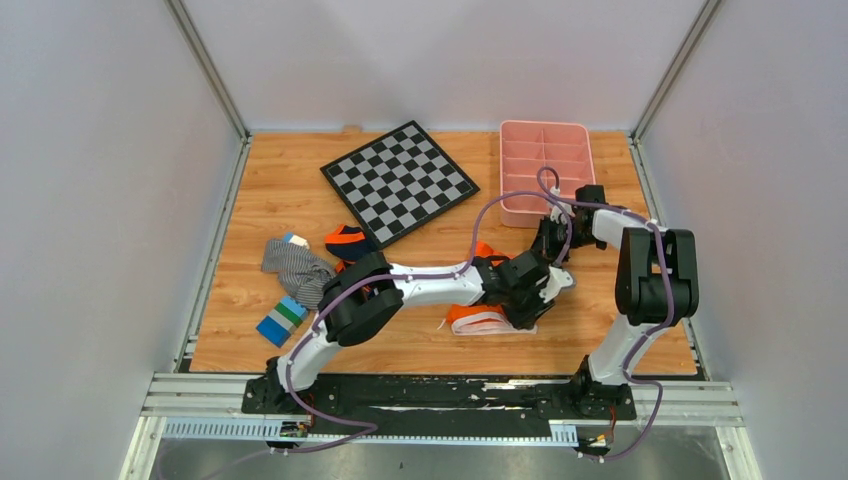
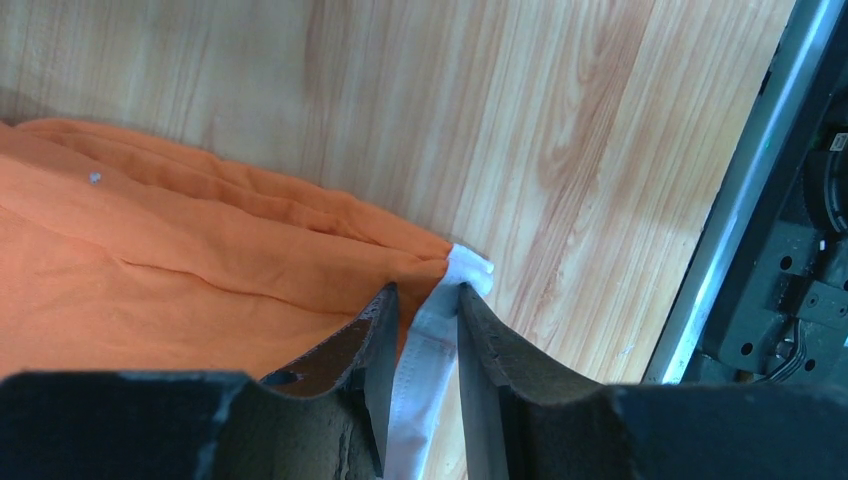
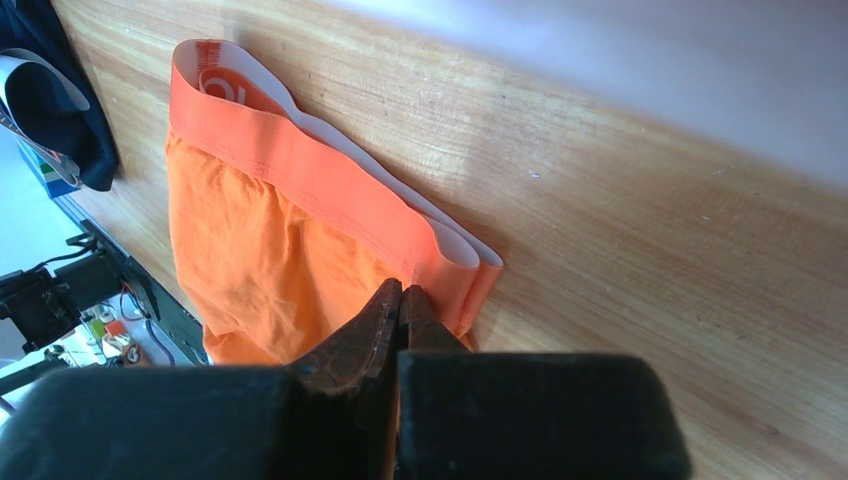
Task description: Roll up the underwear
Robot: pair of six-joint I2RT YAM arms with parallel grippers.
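The orange underwear (image 1: 465, 315) lies folded on the wooden table, mostly under my arms in the top view. My left gripper is open, its fingertips over a white-edged corner of the orange cloth (image 2: 250, 250). My right gripper is shut at the waistband (image 3: 300, 170) end of the cloth; whether fabric is pinched in it is hidden. In the right wrist view the orange waistband lies folded with its pale inner side showing.
A pink divided bin (image 1: 530, 140) stands at the back right, a checkerboard (image 1: 398, 183) at the back. Grey cloth (image 1: 295, 270), dark-and-orange cloth (image 1: 350, 240) and blue-green items (image 1: 280, 323) lie on the left. The front table edge is close to my left gripper.
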